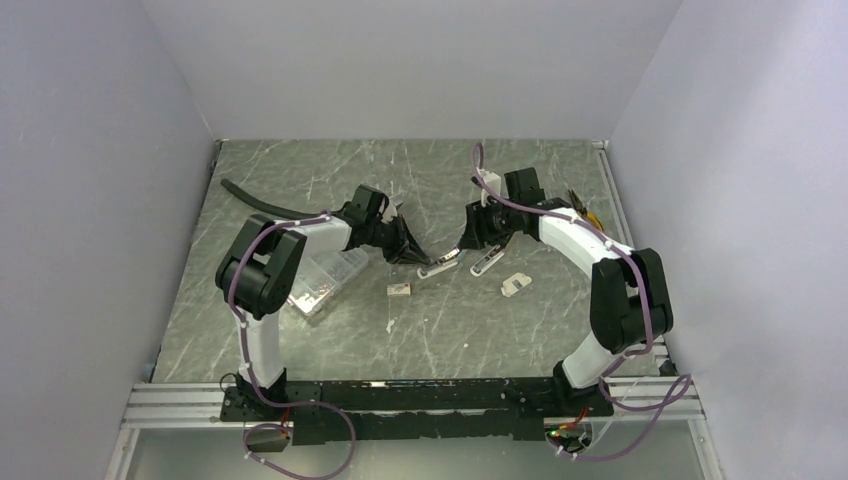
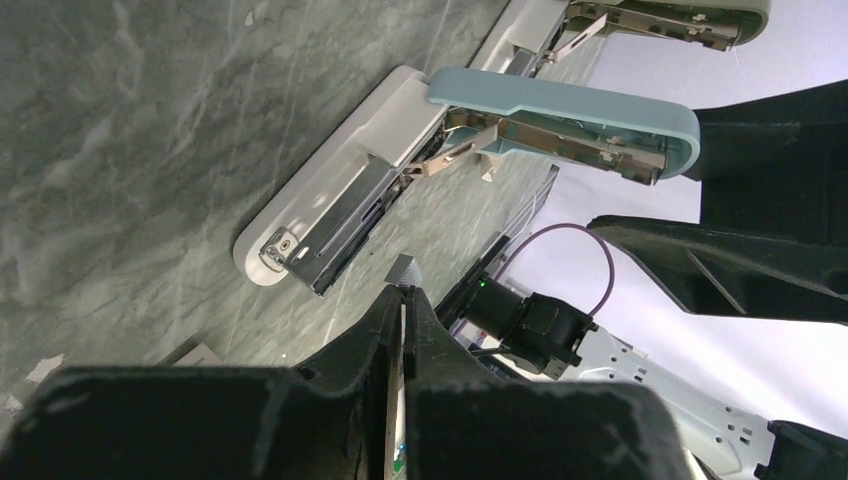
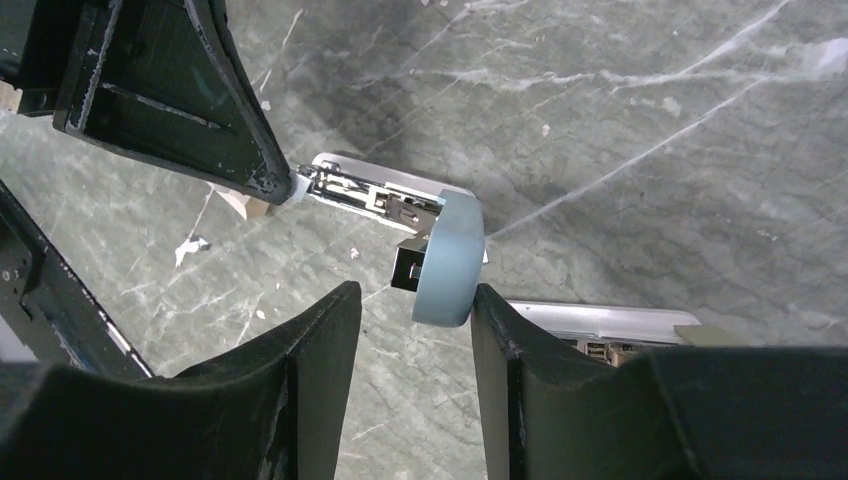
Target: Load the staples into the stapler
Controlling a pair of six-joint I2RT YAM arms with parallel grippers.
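A light blue stapler (image 2: 560,130) stands opened on the table (image 1: 430,330), its magazine and white base exposed, between my two grippers. My left gripper is shut on a small grey strip of staples, held just beside the magazine's front end; in the right wrist view it shows at that end. My right gripper is open at the stapler's blue top (image 3: 450,260), one finger close against it; whether they touch I cannot tell.
Another opened stapler (image 1: 488,260) lies to the right, with a pale card (image 1: 516,284) nearer the front. A small box (image 1: 399,289) lies front-left of the work, and a clear compartment case (image 1: 320,285) is under the left arm. The front middle is mostly clear.
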